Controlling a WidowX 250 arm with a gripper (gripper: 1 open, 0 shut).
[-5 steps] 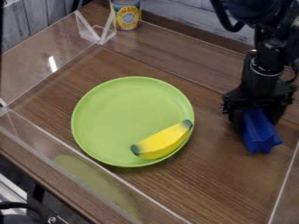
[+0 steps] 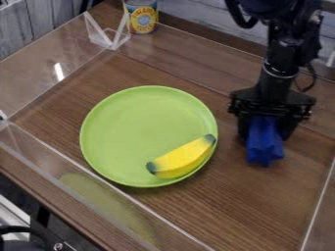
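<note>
My black gripper [image 2: 269, 114] is low on the right side of the table, over a blue object [image 2: 264, 147] that stands between or just beneath its fingers. Whether the fingers close on it is hidden by the gripper's body. A green plate [image 2: 124, 127] sits at the centre left, with a yellow toy banana [image 2: 182, 156] on its lower right part.
A can [image 2: 140, 16] and a clear plastic holder [image 2: 102, 31] are at the back left. The wooden table [image 2: 183, 64] is clear behind the plate and in the front right. Clear panels edge the left side.
The gripper and the blue object have moved left, toward the plate. The plate and banana are unchanged.
</note>
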